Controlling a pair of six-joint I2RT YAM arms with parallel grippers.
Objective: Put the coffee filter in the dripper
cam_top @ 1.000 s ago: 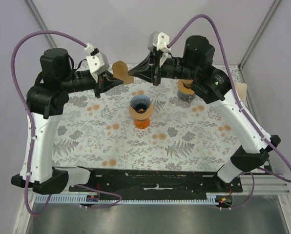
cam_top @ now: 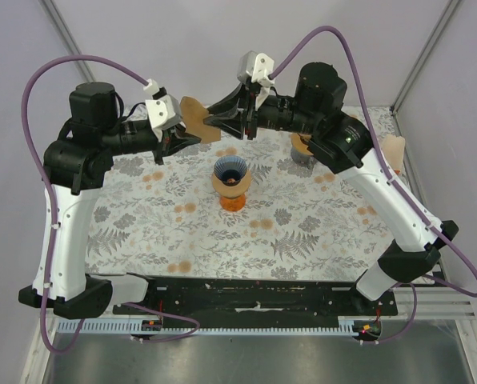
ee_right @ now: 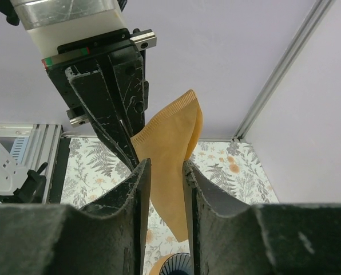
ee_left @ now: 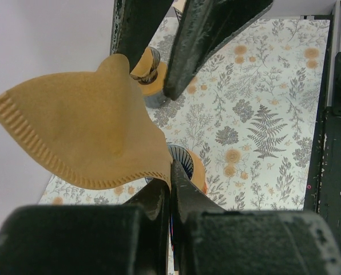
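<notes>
A tan paper filter (cam_top: 198, 118) hangs in the air between the grippers, above the dripper (cam_top: 231, 190), which stands on an orange base with a ribbed dark inside. My left gripper (cam_top: 174, 136) is shut on the filter's edge, filling much of the left wrist view as a folded sheet (ee_left: 84, 120). My right gripper (cam_top: 226, 120) is at the filter's other side; in the right wrist view its fingertips (ee_right: 193, 175) lie at the paper, a narrow gap between them. Whether they grip it is unclear.
A tan and grey container (cam_top: 300, 152) stands at the back right, with tan paper (cam_top: 393, 150) at the right edge of the patterned mat (cam_top: 286, 232). The mat's front half is clear.
My right gripper has moved slightly left onto the filter, whose shape has shifted a little. The left arm has barely moved.
</notes>
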